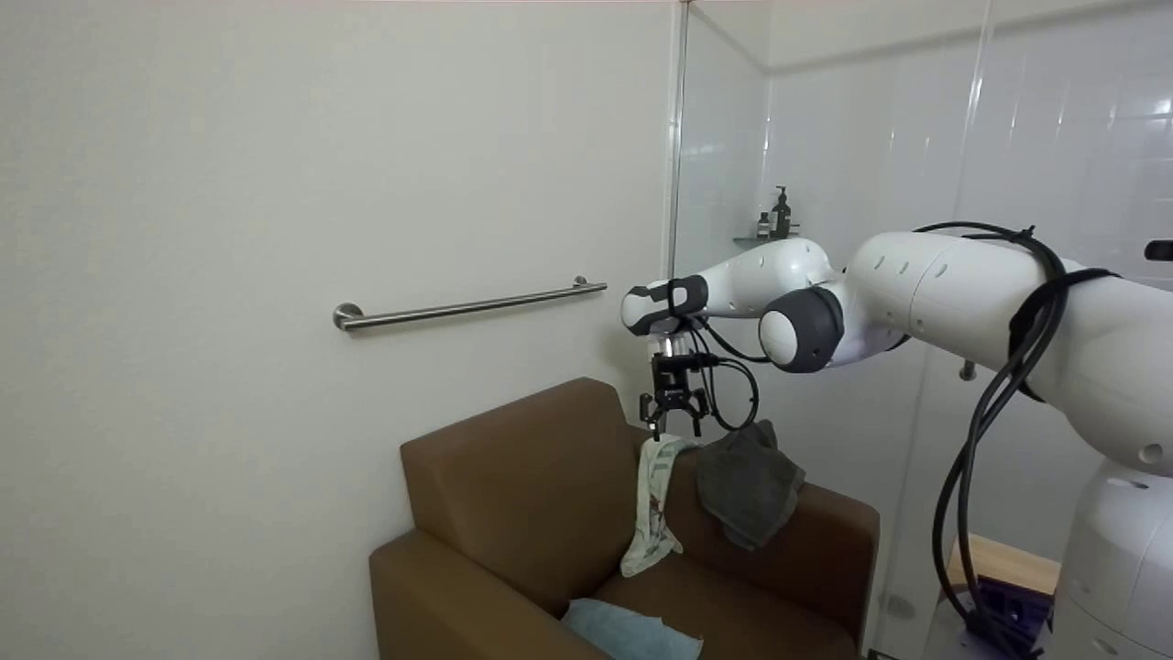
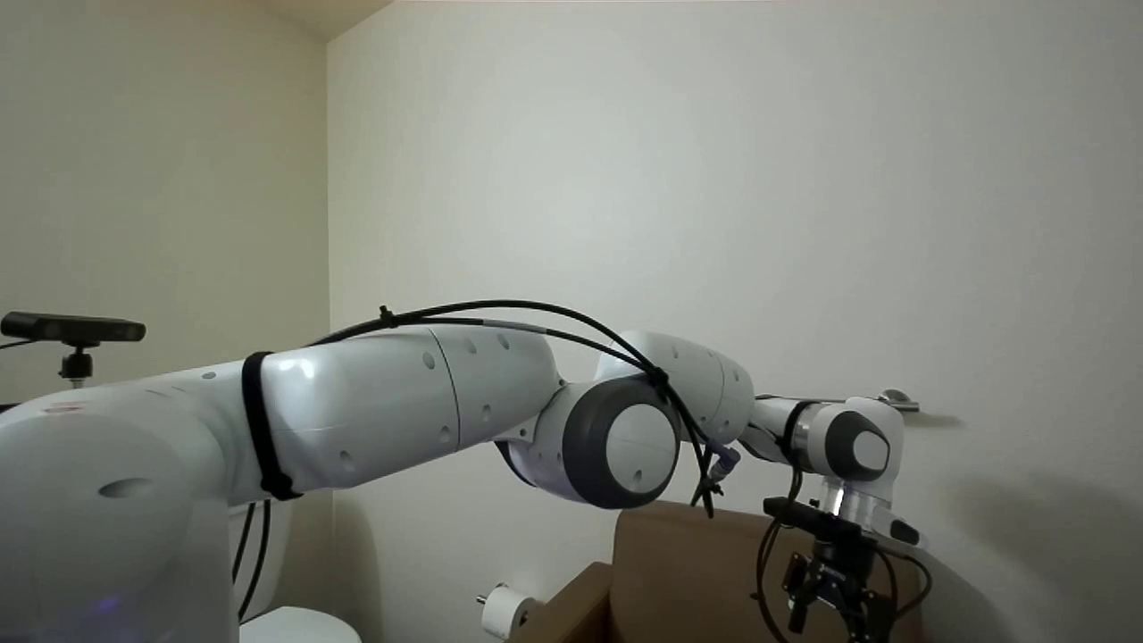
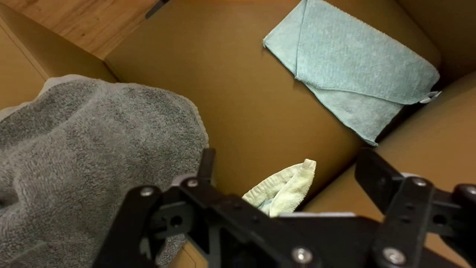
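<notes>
My gripper [image 1: 677, 434] stands open, pointing down, just above the top of a white patterned cloth [image 1: 653, 495]. That cloth drapes over the inner side of the brown armchair's arm, near the backrest. In the wrist view only a pale end of the cloth [image 3: 290, 190] shows; the gripper body hides the rest. A grey towel [image 1: 752, 484] hangs over the same chair arm, beside the white cloth. On the seat lies a folded light blue cloth [image 3: 357, 58]. The fingertips are out of sight or cropped low in the second exterior view.
The brown armchair [image 1: 517, 484] stands against the wall. A steel bar [image 1: 473, 310] is fixed on that wall above it. Behind the arm are a glass panel and a corner shelf with bottles [image 1: 781, 214]. Free air surrounds the gripper above the seat.
</notes>
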